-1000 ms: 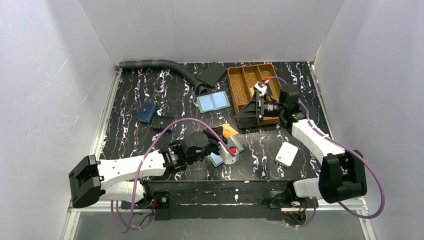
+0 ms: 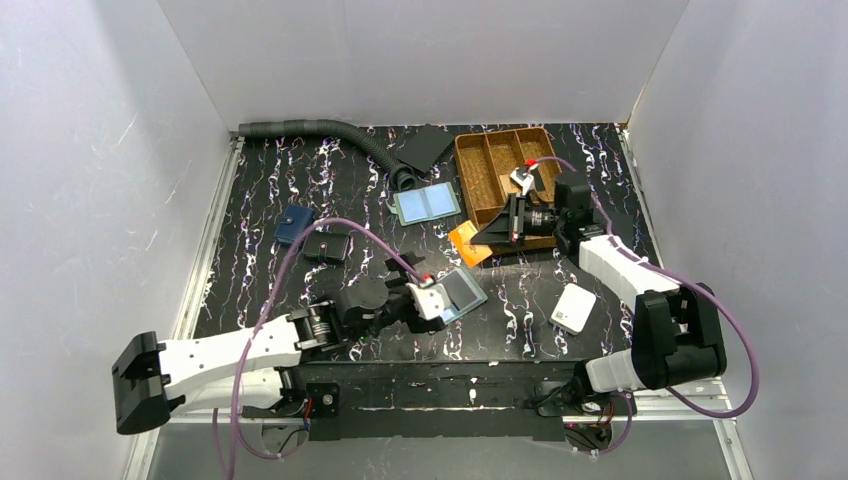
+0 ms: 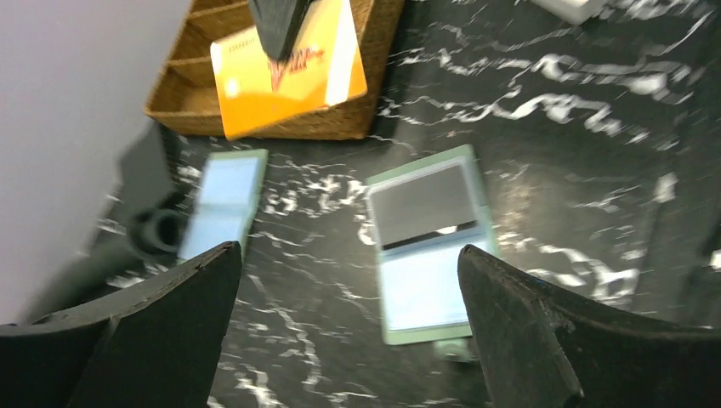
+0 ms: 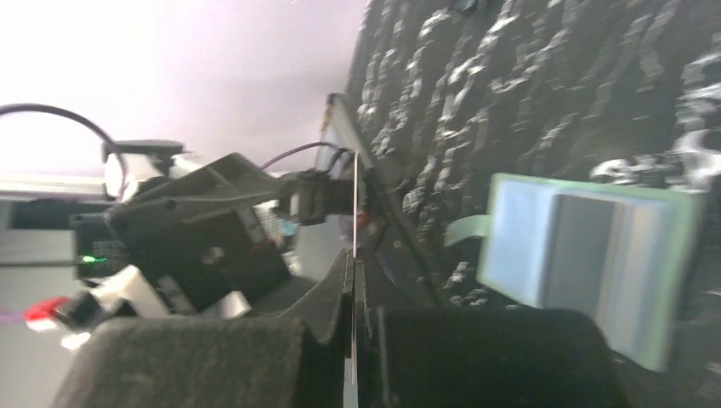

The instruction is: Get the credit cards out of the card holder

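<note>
An orange card [image 2: 469,243] is pinched in my right gripper [image 2: 482,240]; in the right wrist view it shows edge-on between the shut fingertips. Below it in the top view lies an open green-edged card holder [image 2: 459,292], with a grey panel and a pale blue one in the left wrist view. My left gripper stands open over this holder, nothing between its fingers. A second open holder [image 2: 426,203] with blue panels lies farther back.
A wooden compartment box [image 2: 472,156] is at the back right. A blue wallet [image 2: 294,222], a black wallet [image 2: 326,247] and a black hose [image 2: 330,131] occupy the left. A white case [image 2: 573,307] lies front right.
My left gripper has pulled back down-left from the orange card, which is now in my right gripper, held a little higher and rightward. The holder beneath is more exposed.
</note>
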